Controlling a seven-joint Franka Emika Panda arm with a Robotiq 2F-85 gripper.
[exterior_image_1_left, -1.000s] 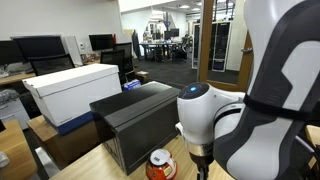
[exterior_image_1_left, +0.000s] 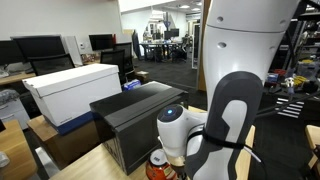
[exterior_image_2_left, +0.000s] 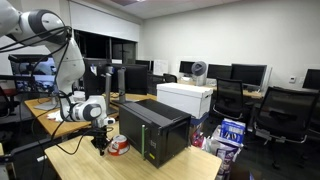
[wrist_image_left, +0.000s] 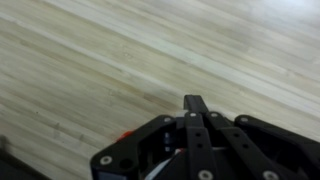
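Observation:
A red and white round object (exterior_image_1_left: 156, 172), like a can or tin, sits on the wooden table in front of a dark box. In the second exterior view the same red and white object (exterior_image_2_left: 119, 145) shows just to the right of my gripper (exterior_image_2_left: 101, 150). The gripper points down at the pale wood, its black fingers together and nothing visible between them. Red patches (wrist_image_left: 126, 134) peek out from behind the gripper in the wrist view; most of that object is hidden there. Whether gripper and object touch, I cannot tell.
The large dark box (exterior_image_2_left: 165, 128) stands close behind the red object. Beyond it is a white box (exterior_image_1_left: 75, 88). Bare table (exterior_image_2_left: 75, 168) lies toward the front, and office chairs (exterior_image_2_left: 280, 114) stand off the table.
Seen from the first exterior view, the arm has moved leftward to the red and white object and now covers part of it. The object appears to be in the same place.

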